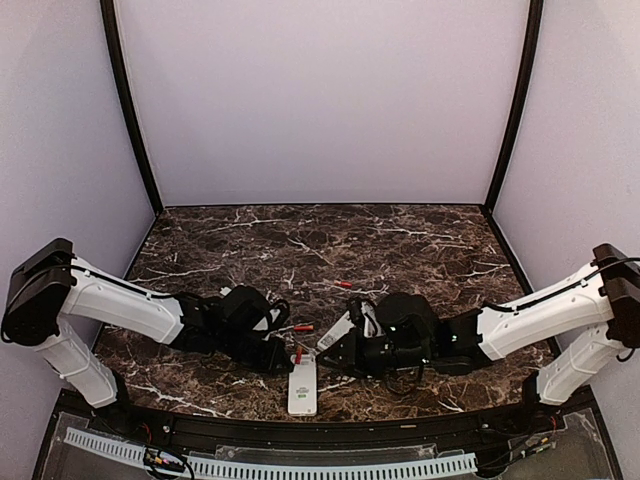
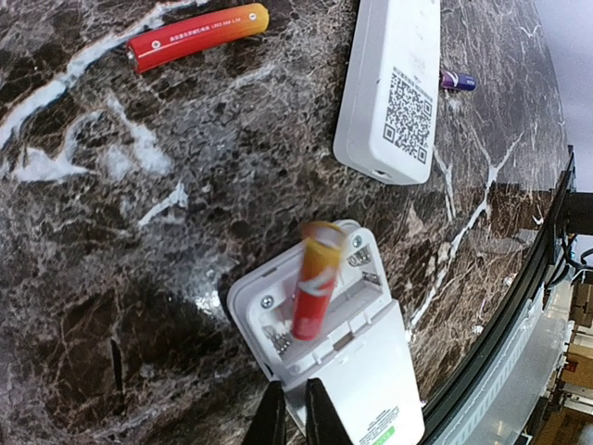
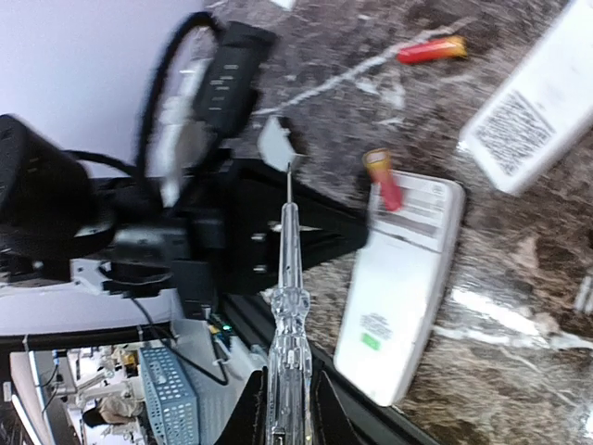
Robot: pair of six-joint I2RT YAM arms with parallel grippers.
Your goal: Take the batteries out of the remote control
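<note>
The white remote (image 1: 302, 395) lies with its battery bay open, its lower part at my left gripper, whose shut fingertips press on its edge. A red-orange battery (image 2: 315, 292) is tilted up out of the bay, blurred in the left wrist view. My right gripper is shut on a clear, slim screwdriver-like tool (image 3: 290, 343), its thin tip pointing toward the bay from above. A loose red battery (image 2: 195, 37) lies on the table beside the remote.
A second white device with a QR code (image 2: 384, 111) lies behind the remote; a purple battery (image 2: 459, 81) is partly behind it. Another small red piece (image 1: 343, 284) lies farther back. The table's front edge is close to the remote; the back is otherwise clear.
</note>
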